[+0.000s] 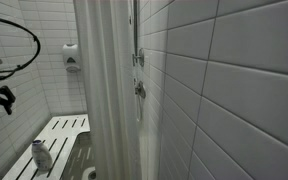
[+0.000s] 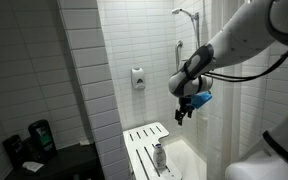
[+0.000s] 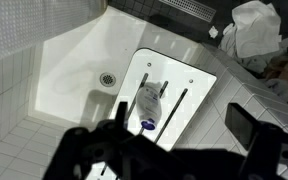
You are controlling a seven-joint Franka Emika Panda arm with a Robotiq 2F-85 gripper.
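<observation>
A white bottle [image 3: 150,97] with a purple end stands on the slatted white bench [image 1: 64,128]; it is also visible as the bottle [image 2: 159,157] in exterior view 2. My gripper is open, its dark fingers spread wide on either side of the lower part of the wrist view, with nothing held. In exterior view 2 the gripper [image 2: 182,113] hangs well above the bench, to the right of the bottle. Only part of the gripper [image 1: 2,97] shows at the left edge of exterior view 1.
A shower curtain [image 1: 109,90] hangs beside the bench. A dispenser [image 2: 137,78] is fixed to the tiled wall. Crumpled white paper [image 3: 252,28] lies beyond the tiled ledge. Dark containers [image 2: 41,137] stand on a black counter at left. The shower floor [image 3: 79,75] is clear around the drain.
</observation>
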